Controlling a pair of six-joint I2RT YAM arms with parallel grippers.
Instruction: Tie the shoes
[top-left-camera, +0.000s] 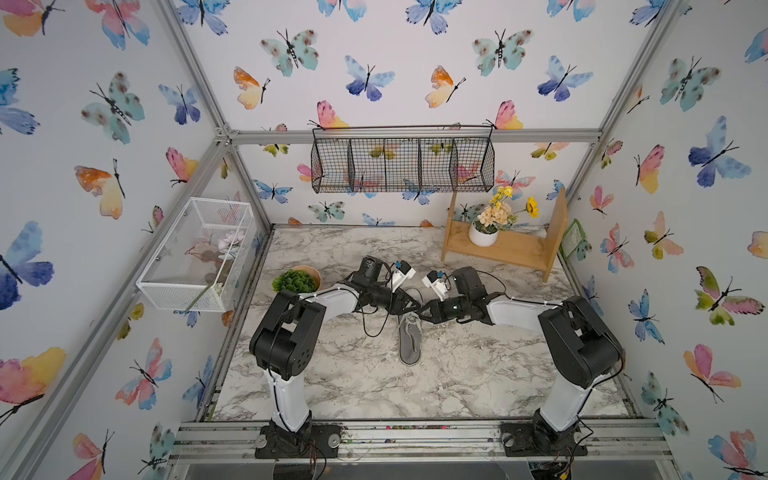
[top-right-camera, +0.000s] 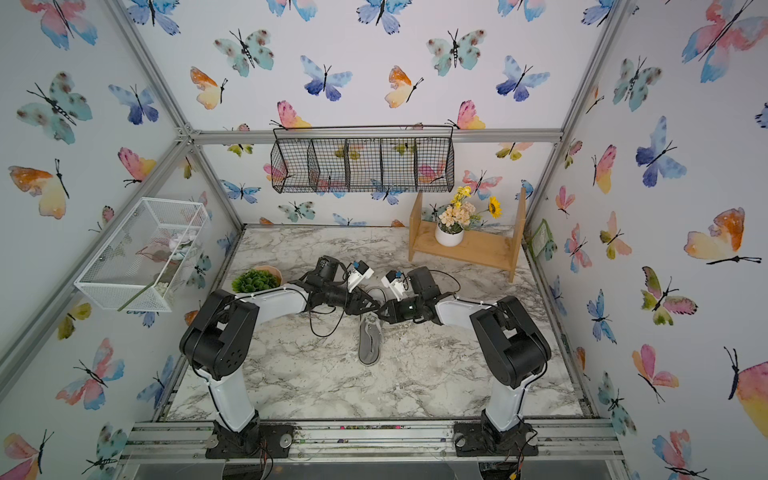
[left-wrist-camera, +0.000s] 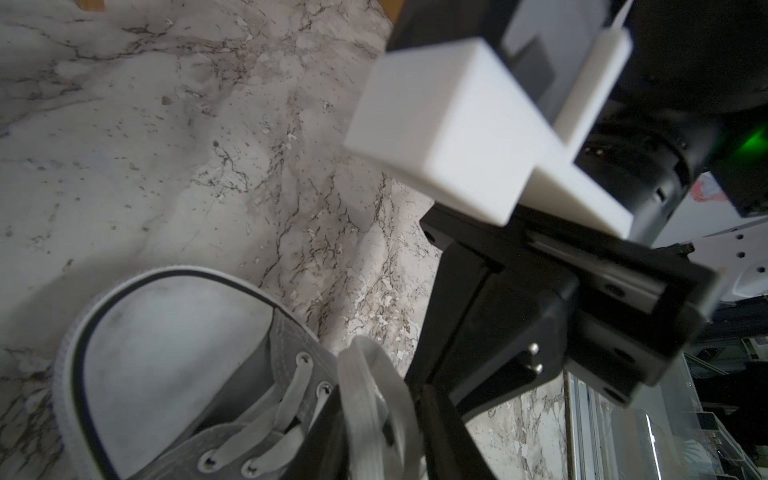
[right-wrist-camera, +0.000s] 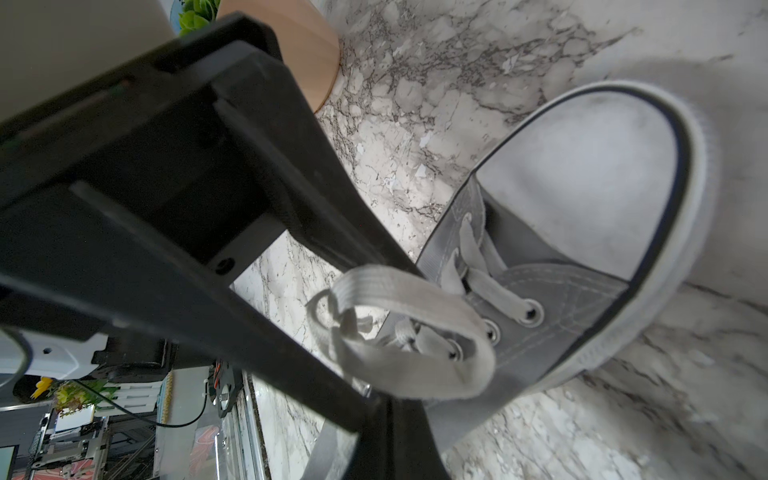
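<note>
A grey shoe (top-left-camera: 409, 344) with a white toe cap lies on the marble table, toe pointing to the back. A white lace loop (right-wrist-camera: 412, 328) stands up above its eyelets. My left gripper is open, its two fingers on either side of the loop in the right wrist view. From the left wrist view, the same lace (left-wrist-camera: 368, 392) rises between that gripper's blurred fingertips. My right gripper is shut at the loop's lower edge; whether lace is pinched in its tips is hidden. Both grippers meet closely over the shoe.
A potted green plant (top-left-camera: 296, 280) stands at the left, behind the left forearm. A wooden shelf (top-left-camera: 504, 246) with a flower pot (top-left-camera: 483, 235) occupies the back right. The table in front and to both sides of the shoe is clear.
</note>
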